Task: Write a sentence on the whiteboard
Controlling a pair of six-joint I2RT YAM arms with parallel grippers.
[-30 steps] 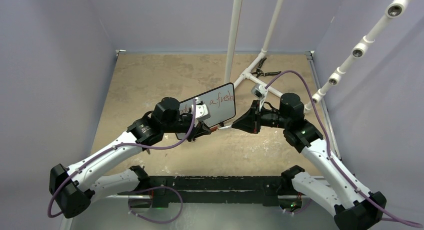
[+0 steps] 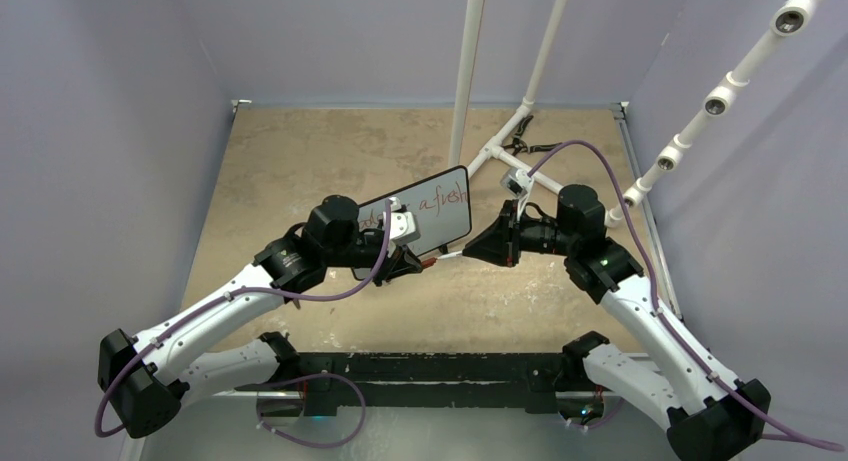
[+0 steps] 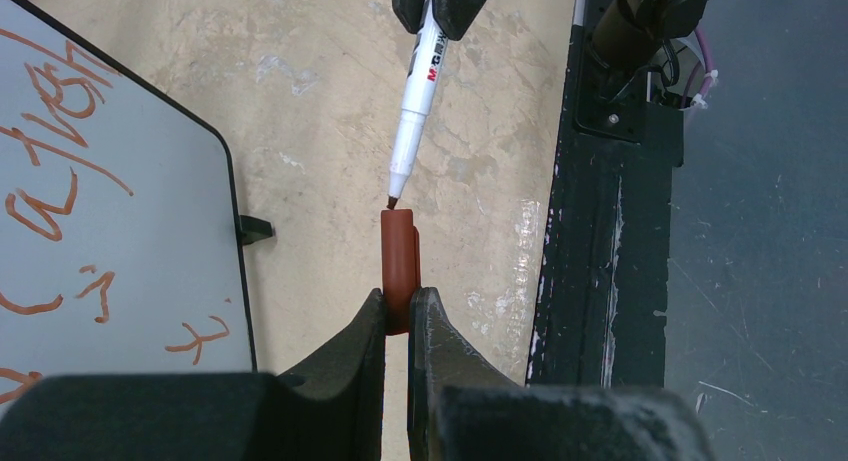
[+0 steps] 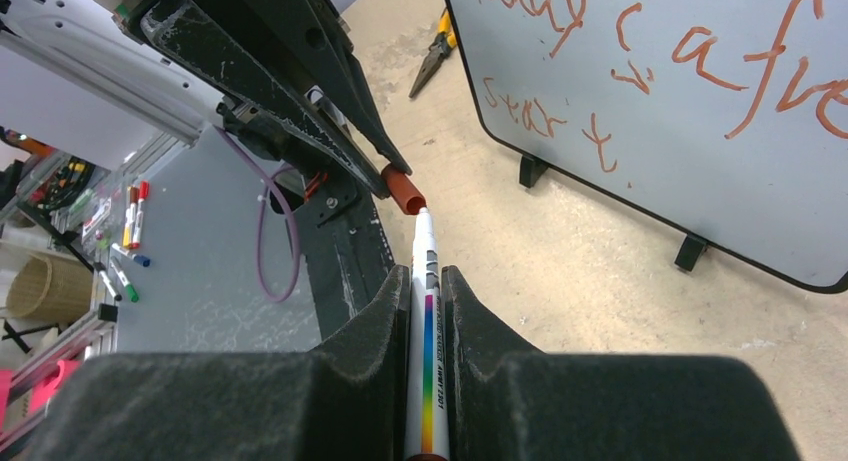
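My right gripper is shut on a white marker (image 4: 424, 246) with a brown tip, which points toward the left arm. Facing it, my left gripper is shut on a reddish-brown marker cap (image 3: 399, 256). In the left wrist view the marker's tip is right at the cap's near end; whether it has entered the opening cannot be told. Behind the two grippers stands the tilted whiteboard (image 2: 440, 221), bearing brown-red handwriting, including "today" and "a fresh" in the right wrist view. The left arm covers part of the board in the top view.
Black-handled pliers (image 2: 527, 143) lie by a white pipe frame (image 2: 497, 149) at the back right. Several loose markers (image 4: 128, 231) and a woven basket (image 4: 45, 289) are off the table. Bare tabletop (image 2: 440, 326) lies in front of the board.
Both arms hold nearly the same pose. The marker and cap stay tip to end, with only a very slight shift of the right arm.
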